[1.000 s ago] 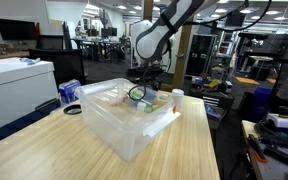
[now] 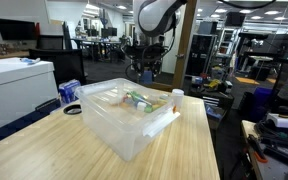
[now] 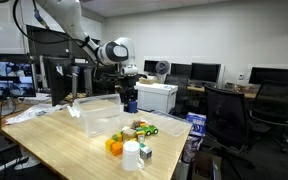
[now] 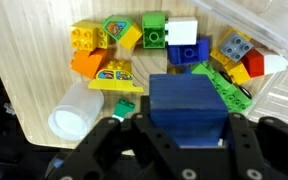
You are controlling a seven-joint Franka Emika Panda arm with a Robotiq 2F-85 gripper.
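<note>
My gripper is shut on a blue block-like object [image 4: 187, 98], which fills the centre of the wrist view. In exterior view 2 the blue object [image 3: 130, 106] hangs under the gripper, above the table and beside the clear plastic bin [image 3: 99, 122]. Exterior view 1 has it [image 2: 147, 77] behind the bin, higher than the bin's rim. Below it in the wrist view lie several toy bricks: yellow [image 4: 85, 37], green [image 4: 153, 31], white [image 4: 181, 29] and orange [image 4: 86, 65] among them. The held object hides part of the table and bricks.
A white cup-like container [image 4: 74, 112] stands near the bricks. A blue packet [image 3: 192, 143] is at the table's right edge, with a clear lid-like piece [image 3: 171, 124] near it. In exterior view 1 the near tabletop [image 2: 54, 150] is bare, and a black ring [image 2: 72, 109] lies left of the bin.
The gripper has risen from low behind the bin to above its rim. The blue object has come up with it. The bin has not moved.
</note>
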